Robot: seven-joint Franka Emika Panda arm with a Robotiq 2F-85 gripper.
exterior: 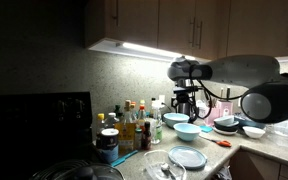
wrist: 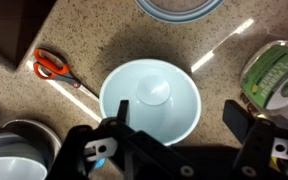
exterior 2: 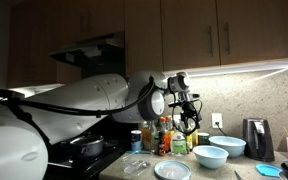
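Observation:
Below my gripper a light blue bowl [wrist: 150, 98] sits empty on the speckled counter. The two dark fingers stand wide apart over the bowl's lower part in the wrist view, with nothing held between them. From the side, the gripper [exterior: 187, 101] hangs above the counter, over the same bowl [exterior: 187, 131]. A second blue bowl [exterior: 175, 119] stands just behind it, nearer the wall. Part of the near bowl is covered by the gripper in the wrist view.
Orange-handled scissors [wrist: 54, 66] lie right of the bowl. A bottle of cleaner stands close on its left. There is a plate [exterior: 188, 157] in front, with a clear container [exterior: 164, 167] beside it. Several bottles [exterior: 134, 128] crowd the counter's left, and stacked bowls [exterior: 226, 124] stand on the right.

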